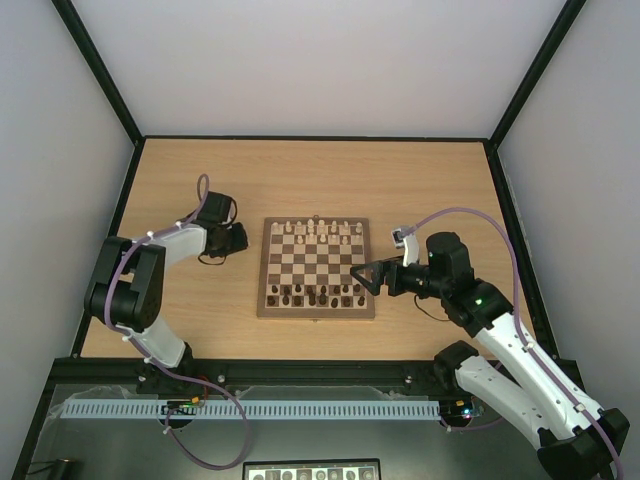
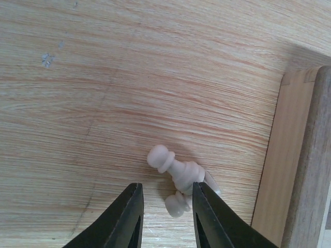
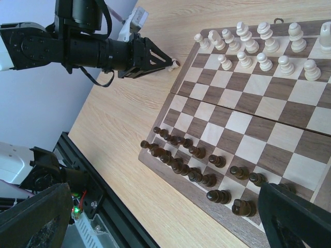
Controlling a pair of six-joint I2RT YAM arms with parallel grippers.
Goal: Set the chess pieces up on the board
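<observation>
The chessboard [image 1: 262,270] lies mid-table, with white pieces [image 3: 265,37] along its far side and dark pieces [image 3: 218,196] along its near side. Two white pieces lie tipped over on bare wood left of the board: one white pawn-shaped piece [image 2: 187,175] and, partly beneath it, another white piece [image 2: 175,205]. My left gripper is part open over them; its right fingertip overlaps the pieces in view, and whether it touches them I cannot tell. Above the board's right edge, my right gripper [image 1: 358,272] stands open, its fingers wide apart and empty.
The raised wooden side of the board [image 2: 289,155] stands just right of the left gripper. Bare tabletop [image 1: 300,180] stretches behind the board, and the table's left part is clear apart from the left arm [image 1: 150,270] and the two tipped white pieces.
</observation>
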